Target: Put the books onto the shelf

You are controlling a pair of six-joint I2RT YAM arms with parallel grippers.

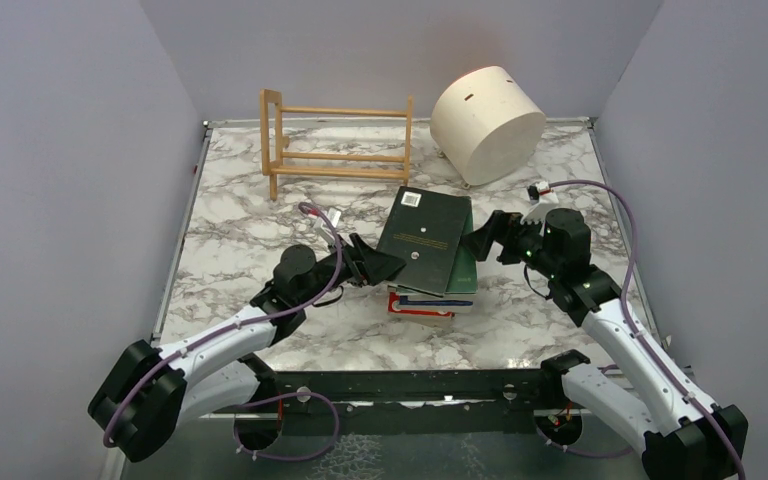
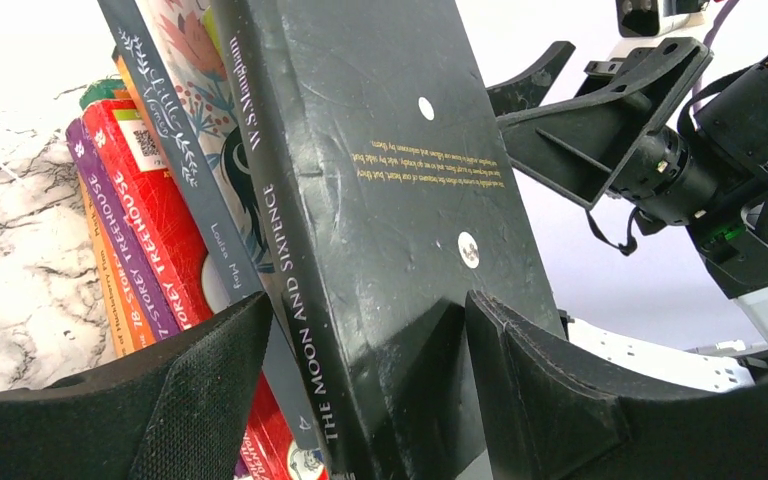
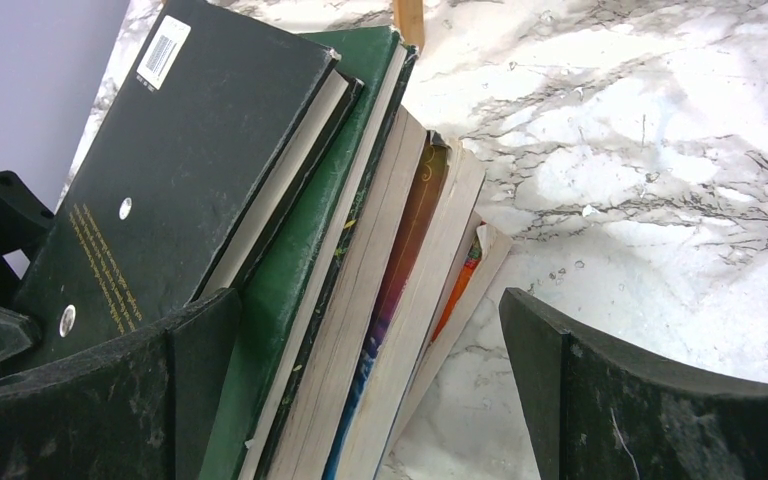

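A black book [image 1: 422, 240] with a white label lies on top of a pile of books, over a green book; in the left wrist view its spine reads THE MOON AND SIXPENCE [image 2: 290, 300]. Below are red, purple, orange and grey books, with page edges showing in the right wrist view. My left gripper [image 1: 385, 265] is open at the pile's left, its fingers around the black book's lower edge region. My right gripper [image 1: 480, 240] is open at the pile's right side, its fingers beside the stacked books.
A wooden rack [image 1: 340, 170] stands at the back left and a large cream cylinder [image 1: 485, 125] at the back right. The marble table [image 1: 230, 250] is clear to the left and in front of the pile.
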